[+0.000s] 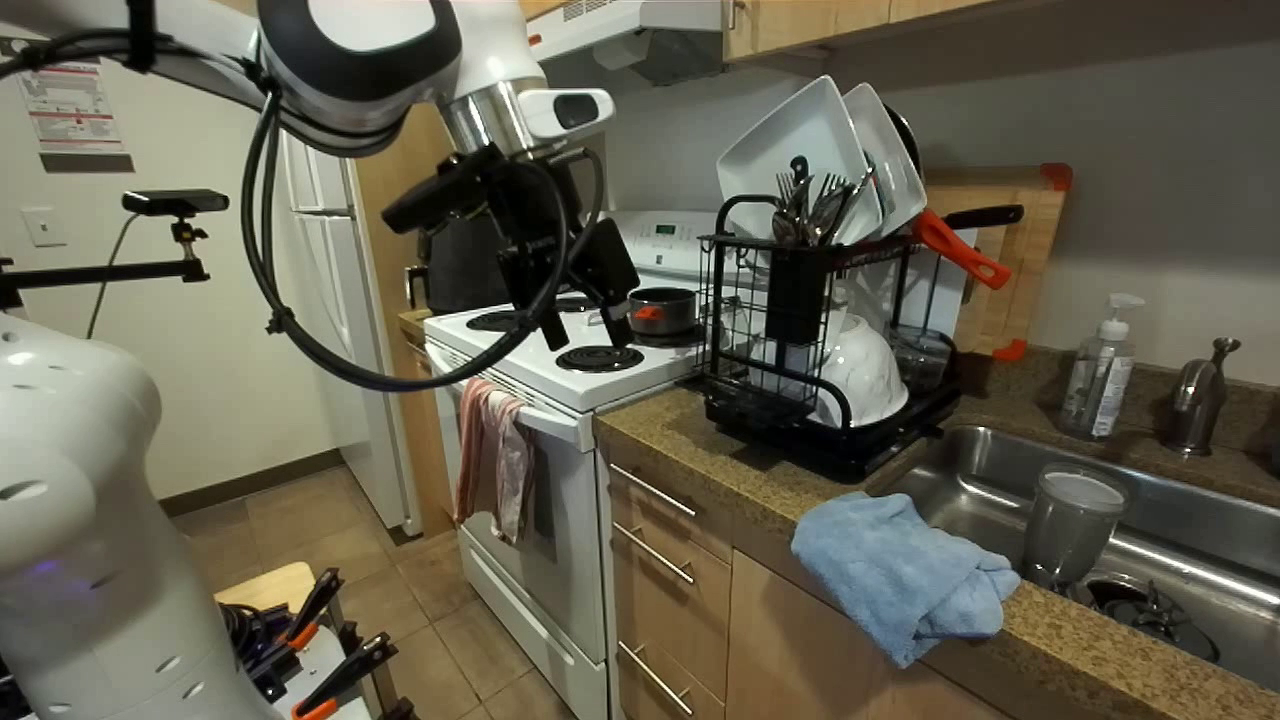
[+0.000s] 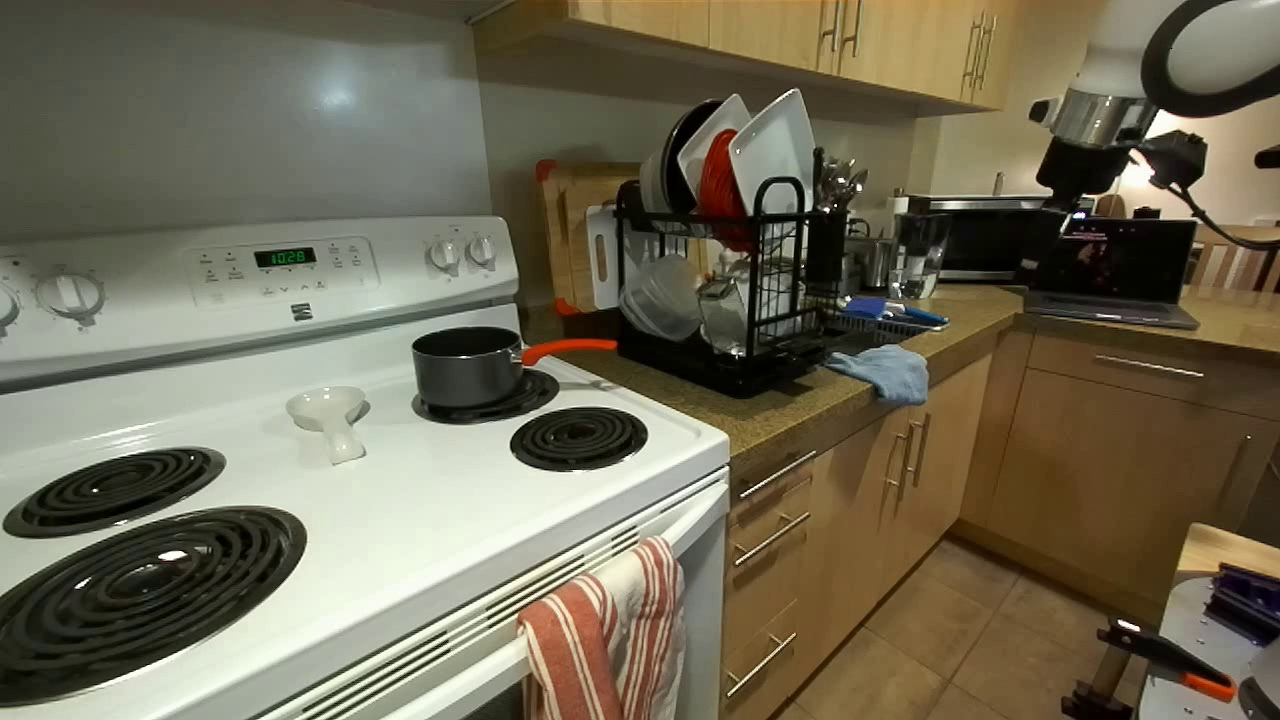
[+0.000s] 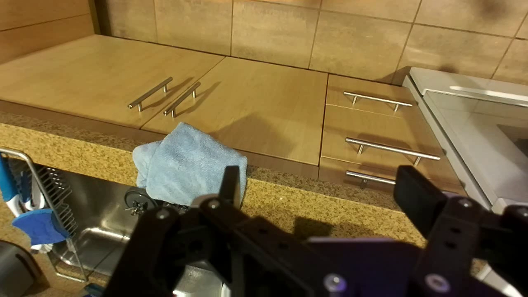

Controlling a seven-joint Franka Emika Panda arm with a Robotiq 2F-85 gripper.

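Note:
My gripper is open, its two black fingers wide apart with nothing between them. In exterior view 1 it hangs in the air in front of the stove, well above the counter's height. The blue cloth lies draped over the counter's front edge by the sink, apart from the gripper. From the wrist, that cloth shows beyond the left finger. A dark pot with a red handle sits on a back burner, beside a white spoon rest.
A black dish rack loaded with plates, bowls and cutlery stands between stove and sink. A clear cup stands in the sink. A striped towel hangs on the oven handle. Bare counter shows beside the cloth.

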